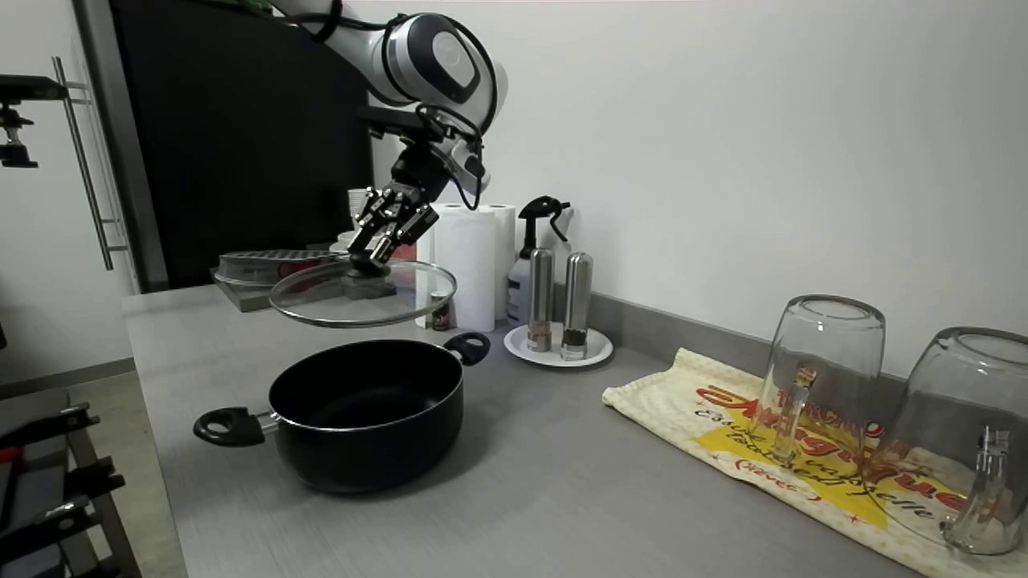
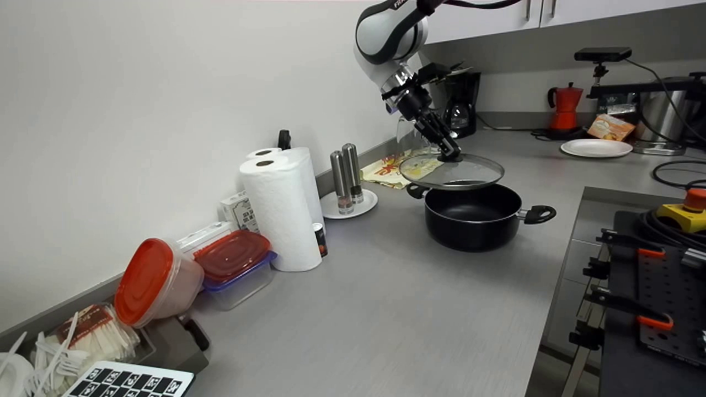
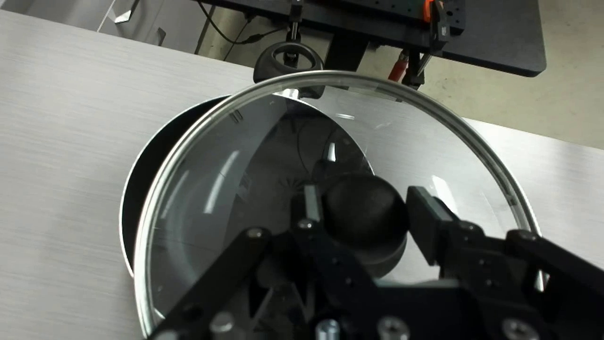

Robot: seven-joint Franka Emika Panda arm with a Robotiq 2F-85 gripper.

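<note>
A glass lid (image 1: 332, 307) with a steel rim and a black knob (image 3: 362, 212) hangs in the air. My gripper (image 1: 373, 249) is shut on that knob, a finger on either side of it in the wrist view. Under and partly beyond the lid stands a black two-handled pot (image 1: 371, 448), open at the top, on the grey counter. In exterior view 2 the lid (image 2: 456, 175) overlaps the far rim of the pot (image 2: 471, 225). From the wrist the lid's outline is offset from the pot's rim, leaving part of the pot (image 3: 148, 170) uncovered by it.
Paper towel rolls (image 1: 465, 270), a spray bottle (image 1: 525, 270) and a white plate (image 1: 605, 352) bearing two mills line the wall. Upturned glass jugs (image 1: 819, 385) rest on a cloth (image 1: 675, 409). The counter (image 2: 390, 311) in front is bare.
</note>
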